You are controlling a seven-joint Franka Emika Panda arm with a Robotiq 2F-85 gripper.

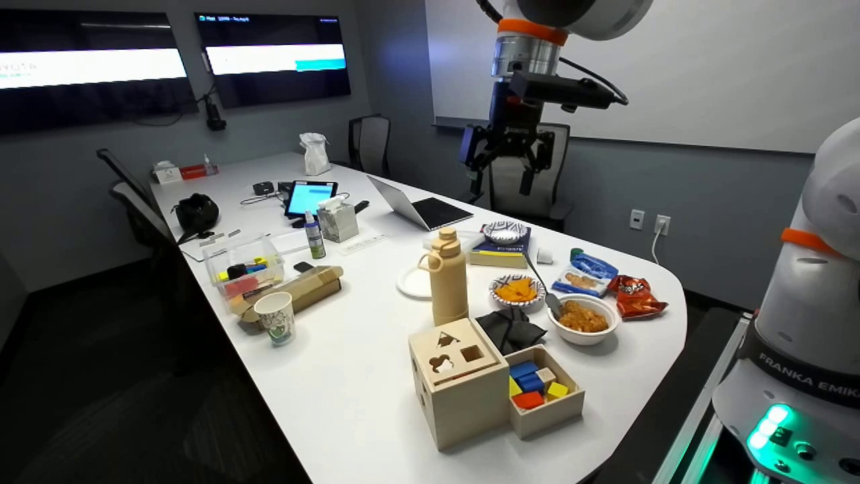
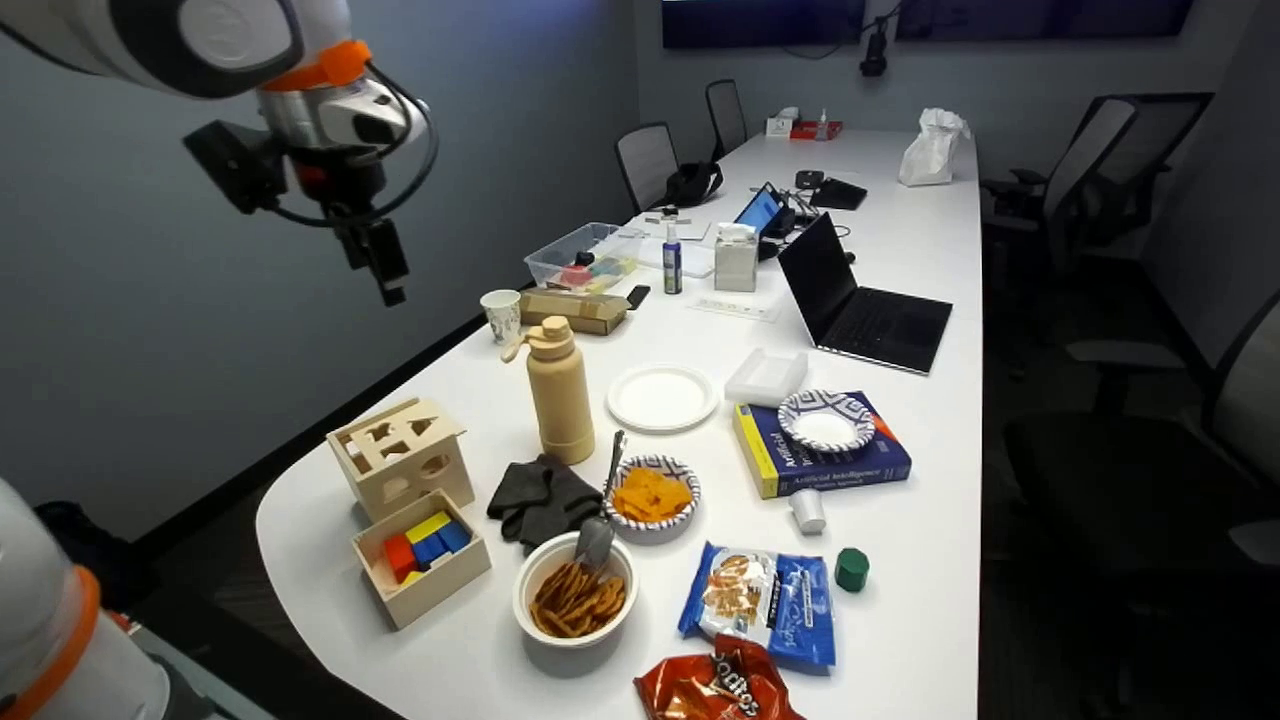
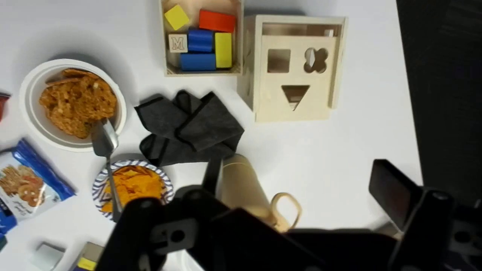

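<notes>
My gripper hangs open in the air, well above the table, with nothing held between its fingers. In the wrist view the tan bottle shows below, partly hidden by the left finger; it stands upright on the table. The wooden shape-sorter box has square, triangular and clover-like holes in its top. Against it sits a small open wooden tray of red, blue and yellow blocks. A dark grey cloth lies crumpled between the bottle and a white bowl of brown snacks.
A patterned bowl of orange chips stands by the cloth, a spoon resting across it and the white bowl. Snack bags, a book, a white plate, a paper cup and a laptop surround them. The near-left tabletop is clear.
</notes>
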